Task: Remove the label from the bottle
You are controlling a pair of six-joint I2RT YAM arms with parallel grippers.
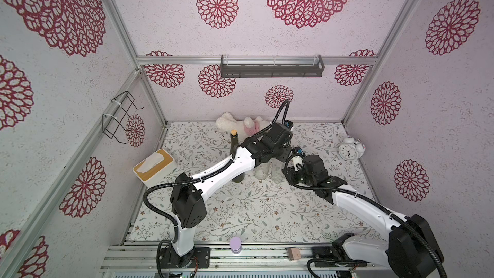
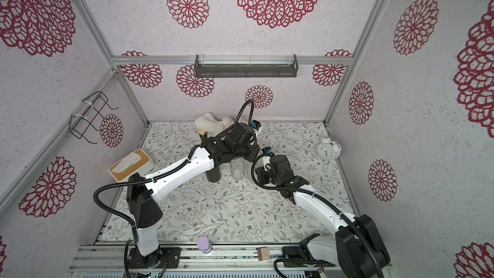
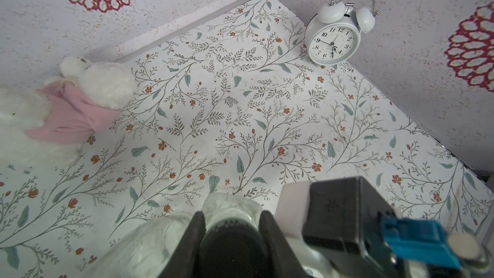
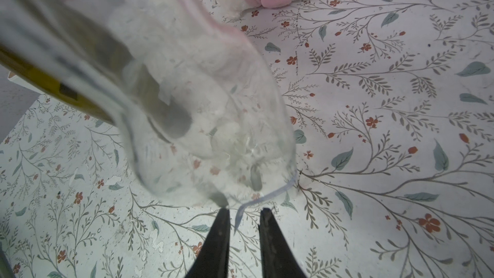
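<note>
In the left wrist view my left gripper is shut on a dark rounded piece, seemingly the top of the clear bottle [image 3: 231, 203] below it. The same bottle [image 4: 205, 123] looms close and blurred in the right wrist view, see-through and tilted. A thin whitish strip of the label [image 4: 270, 195] sticks out from its lower edge. My right gripper is partly open, with the strip's tip at its fingertips; no firm hold shows. In the top left view both grippers meet around the bottle, and the arms hide most of it.
A second clear bottle [image 2: 237, 168] and a dark bottle with an orange cap [image 1: 234, 146] stand to the left. A plush toy [image 3: 77, 105] lies at the back, an alarm clock [image 1: 351, 149] at right, a tissue box [image 1: 155, 167] at left. The front table is clear.
</note>
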